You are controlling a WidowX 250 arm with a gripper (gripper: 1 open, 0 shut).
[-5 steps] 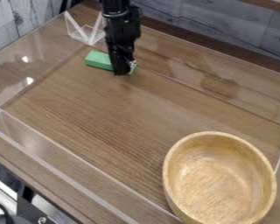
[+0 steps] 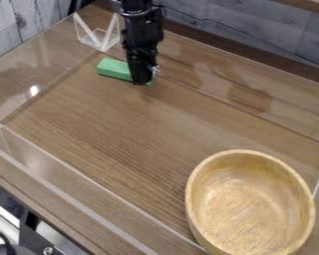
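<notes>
My black gripper (image 2: 141,74) is at the top centre of the view, lowered from above onto a green rectangular block (image 2: 115,69) lying on the wooden table. Its fingers are at the block's right end, which they partly hide. Whether they are closed on the block is unclear at this size.
A large pale wooden bowl (image 2: 247,201) stands at the front right. Clear or white wire-like shapes (image 2: 96,32) sit at the back left. The middle of the table (image 2: 123,149) is bare, and walls border the back.
The gripper has shifted slightly over the past second around the block's right end. The block stays in about the same place.
</notes>
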